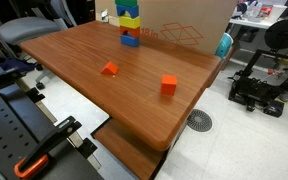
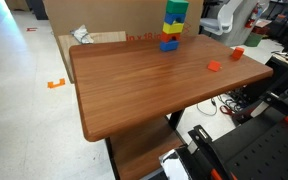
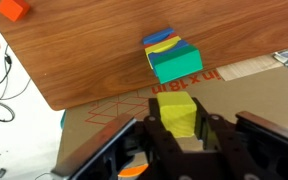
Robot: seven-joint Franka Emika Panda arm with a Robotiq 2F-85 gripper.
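In the wrist view my gripper is shut on a yellow block, which sits between its dark fingers. Farther from the camera, on the wooden table, stands a tower of blocks with a green one on top. The tower is at the table's far edge in exterior view 1, its blue block lowest, with red, yellow, blue and green above. From the other side, the tower looks upright. Neither exterior view shows the gripper, so its height over the table cannot be read there.
An orange triangular block and a red-orange cube lie apart on the table. Behind the tower a cardboard panel rises along the edge. Crumpled white paper lies at a table corner. Much of the tabletop is bare.
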